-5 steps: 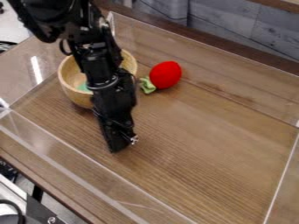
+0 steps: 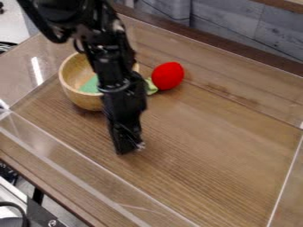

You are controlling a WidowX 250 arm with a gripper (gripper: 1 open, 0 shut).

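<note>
My black gripper (image 2: 128, 142) hangs low over the wooden table in the centre of the camera view, shut, with nothing visible between its fingers. Behind it to the left is a wooden bowl (image 2: 76, 69) holding something green, partly hidden by the arm. A red tomato-like object (image 2: 167, 74) with green leaves beside it lies behind the gripper to the right.
The right half and front of the table (image 2: 225, 160) are otherwise clear. A dark cable shows at the lower left corner. A wall runs along the back right.
The arm has shifted slightly to the right and looks blurred now. The bowl and red object appear in about the same places.
</note>
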